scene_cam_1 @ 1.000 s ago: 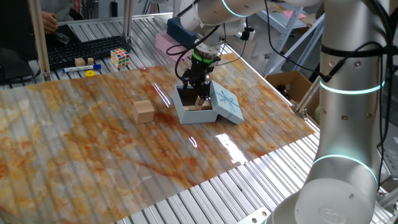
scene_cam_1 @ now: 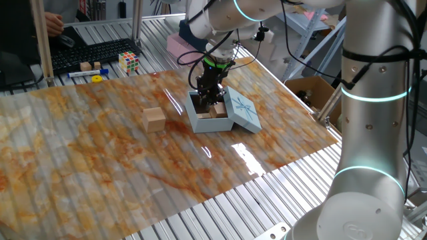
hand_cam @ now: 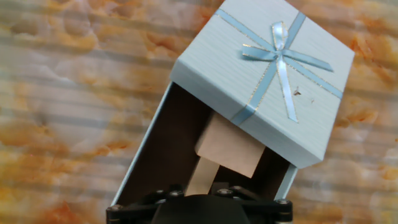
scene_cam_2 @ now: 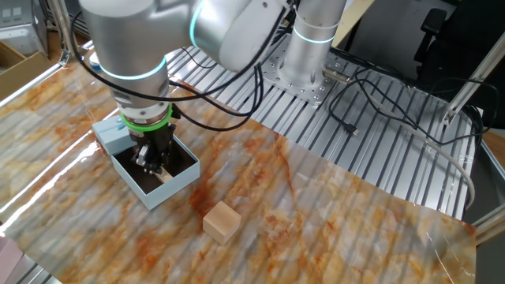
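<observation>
A light blue open box (scene_cam_1: 213, 125) stands on the marbled sheet, its dark inside partly visible. Its lid (hand_cam: 273, 68), tied with a blue ribbon bow, leans aslant over one end of the box. Inside lie a wooden block (hand_cam: 230, 146) and a narrower wooden piece (hand_cam: 202, 177), which reaches under the black gripper parts. My gripper (scene_cam_2: 162, 167) points down into the box, close to the wooden pieces. Its fingertips are hidden in the wrist view and too small elsewhere, so whether it is open or shut, and any hold, cannot be made out.
A loose wooden cube (scene_cam_1: 154, 120) sits apart from the box on the sheet. Beyond the sheet's far edge are a Rubik's cube (scene_cam_1: 129, 63), a marker (scene_cam_1: 88, 73), a yellow ring (scene_cam_1: 97, 79) and a keyboard (scene_cam_1: 93, 57). Much of the sheet is bare.
Over the last second my gripper has shifted slightly down and left in exterior view 1, staying at the box. The wooden piece beside it looks differently placed. Box, lid and loose cube appear unmoved.
</observation>
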